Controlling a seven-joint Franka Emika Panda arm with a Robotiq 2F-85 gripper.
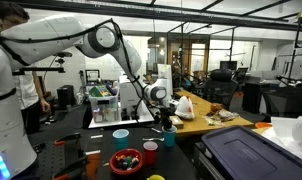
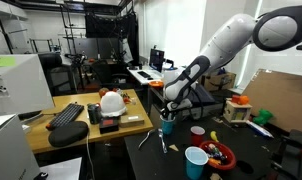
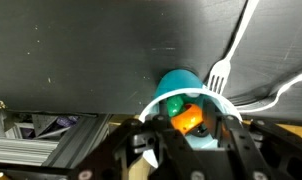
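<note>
My gripper is over a light blue cup [image 3: 176, 82], its fingers reaching across the white rim. It looks shut on a small orange object [image 3: 181, 121] between the fingers. Something green [image 3: 174, 104] shows in the cup's mouth, and dark parts lie beside the orange. The cup's lower wall is hidden by the gripper. From the side, the same cup [image 1: 169, 138] stands upright on the dark table, with the gripper just above it; the second exterior view shows the cup [image 2: 168, 126] below the wrist too.
A red bowl [image 1: 125, 161] of small items, a red cup [image 1: 150, 151] and another blue cup [image 1: 120, 138] stand nearby. A white fork [image 3: 220, 73] and another utensil [image 3: 276, 95] lie beside the cup. A dark lidded bin [image 1: 253, 160] fills the right.
</note>
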